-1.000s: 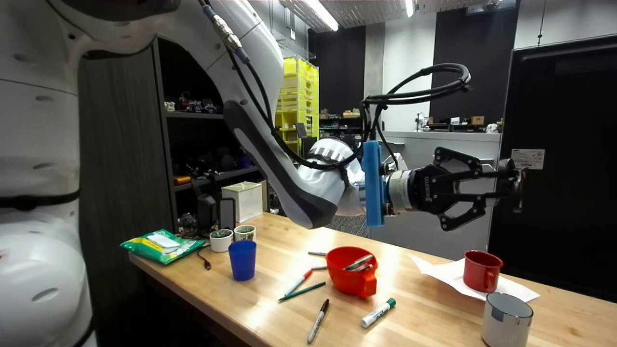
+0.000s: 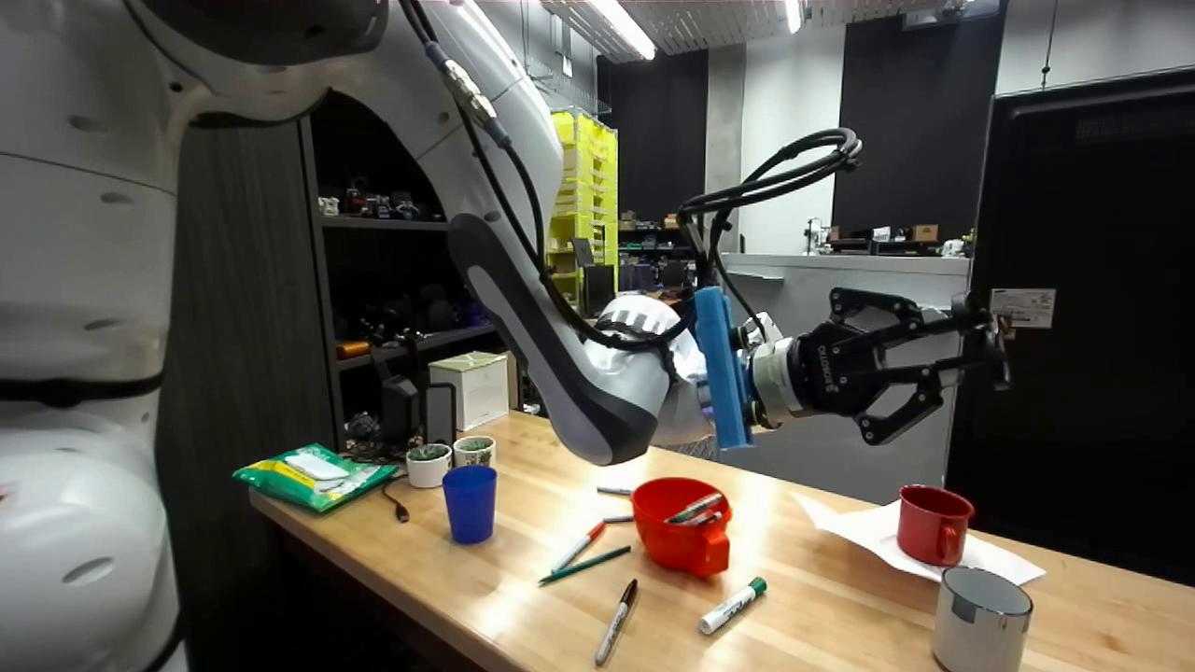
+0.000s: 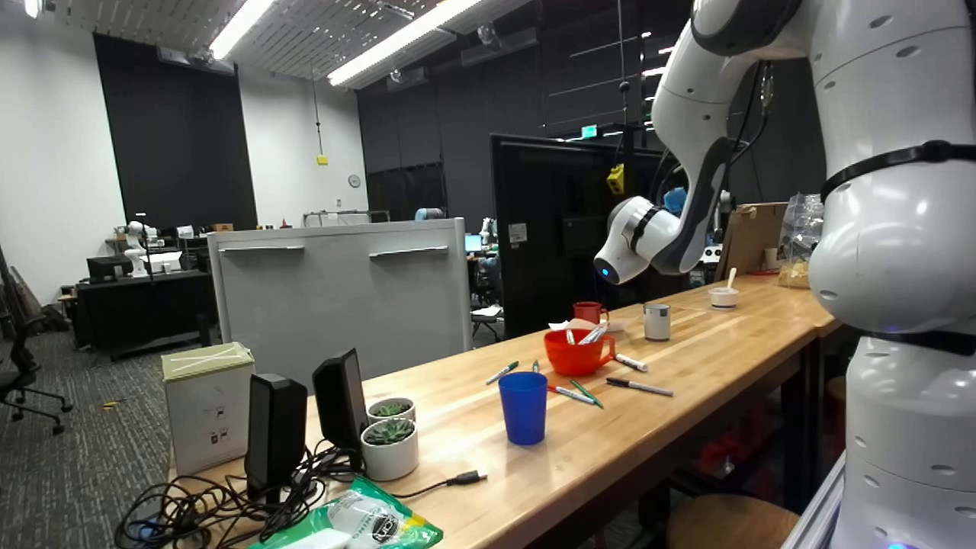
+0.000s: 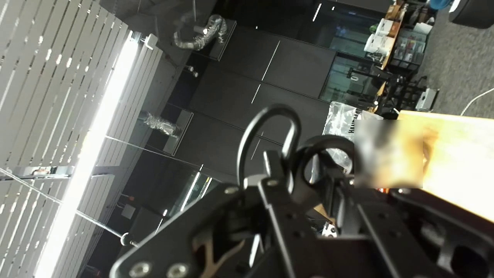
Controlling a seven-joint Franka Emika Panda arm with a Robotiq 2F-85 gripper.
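High over the table's far right side, my gripper (image 2: 977,342) points to the right in exterior view 1. Its fingers are drawn in on a black looped object (image 4: 278,109); two rounded loops stick up at the fingertips in the wrist view. The loops resemble scissor handles, but the dark background hides what exactly it is. Below on the table lie a red bowl-shaped cup (image 2: 675,549) with markers in it, a dark red mug (image 2: 932,525) on white paper, and a grey metallic mug (image 2: 981,627). In exterior view 2 the gripper is hidden behind the arm.
A blue cup (image 3: 522,407) stands near the speakers (image 3: 277,425) and potted plants (image 3: 389,448). Several pens and a green-capped marker (image 2: 734,606) lie loose around the red cup. A green bag (image 2: 319,476) rests at the table's near-left end. A small bowl (image 3: 723,297) stands farther along.
The arm has shifted slightly and the wrist has turned a little, so the gripper and its cables sit somewhat differently. Everything on the table is where it was.
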